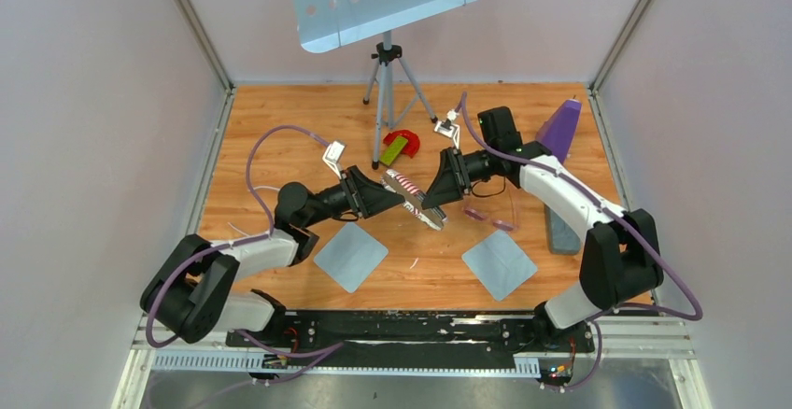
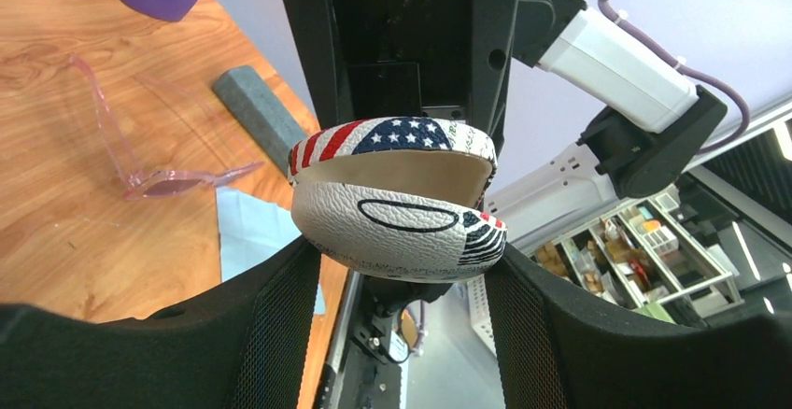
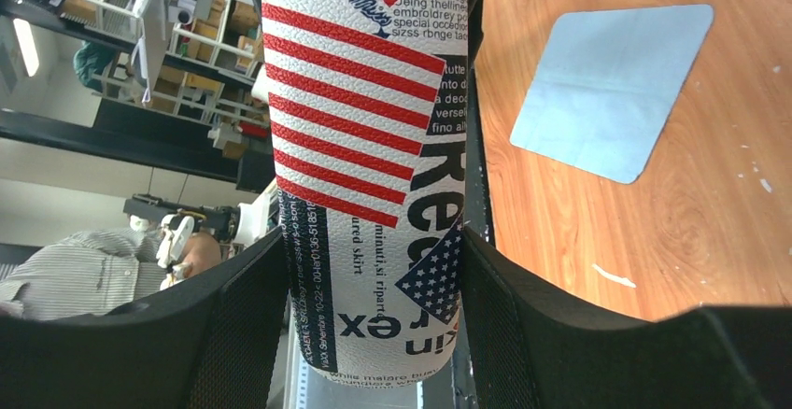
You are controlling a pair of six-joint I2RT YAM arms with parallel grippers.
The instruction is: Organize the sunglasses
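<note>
A flag-and-newsprint patterned glasses case (image 1: 412, 198) is in the air between my two grippers. In the left wrist view the case (image 2: 397, 227) shows two shells with a gap between them, its pale inside visible. My left gripper has its fingers at both ends of the white near shell; how firmly they press cannot be told. My right gripper is shut on the case (image 3: 364, 115), its fingers against both sides. Pink-rimmed sunglasses (image 2: 168, 182) lie on the table, partly under the right arm in the top view.
Two light-blue cloths (image 1: 351, 256) lie flat at the front. A grey case (image 1: 560, 232) and a purple object (image 1: 558, 129) are at the right. Near the tripod (image 1: 387, 101) sit a red item (image 1: 409, 140) and a green one (image 1: 393, 151).
</note>
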